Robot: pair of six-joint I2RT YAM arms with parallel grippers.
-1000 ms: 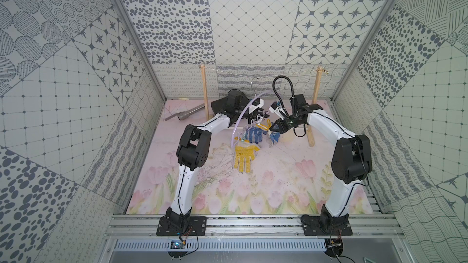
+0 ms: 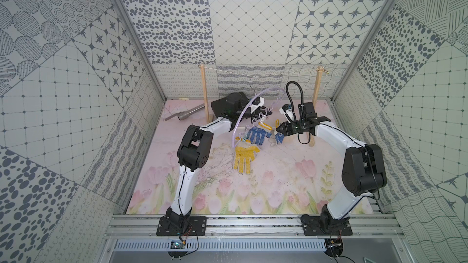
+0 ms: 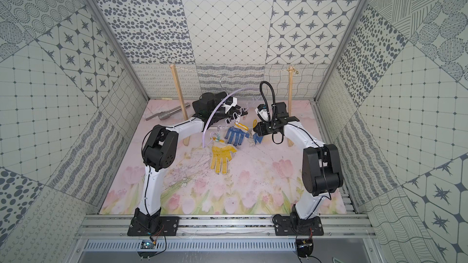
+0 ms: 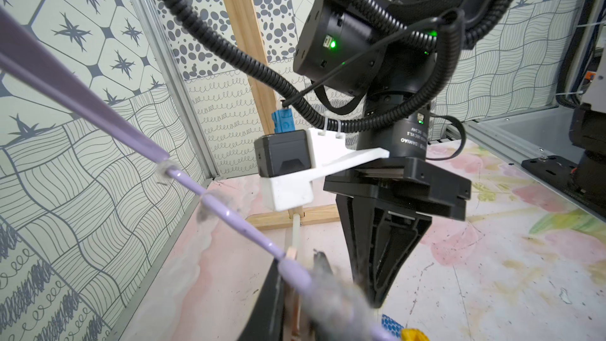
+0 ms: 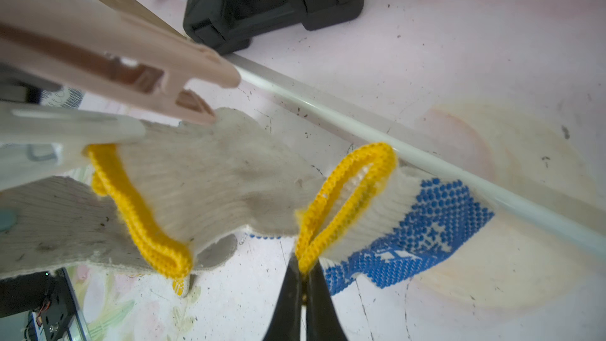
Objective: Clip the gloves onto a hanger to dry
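Observation:
My left gripper [image 2: 268, 114] is shut on the lilac clip hanger [image 2: 243, 114], low before the line between two posts. In the left wrist view a pale clip sits at its tips, partly blurred. My right gripper is shut, with the yellow cuff of a blue-dotted glove [image 5: 416, 233] caught at its tips. Beside it another cuff [image 5: 208, 183] hangs under the hanger's clips [image 5: 157, 69]. A blue glove [image 2: 256, 135] and a yellow glove [image 2: 243, 155] are at the middle of the table.
A black case [image 2: 224, 104] and a metal rod [image 2: 185, 112] lie at the back left. Two wooden posts [image 2: 204, 87] carry a thin line. The front of the table is clear.
My right gripper has moved right with the glove's cuff, away from the hanger. The left arm has shifted only slightly.

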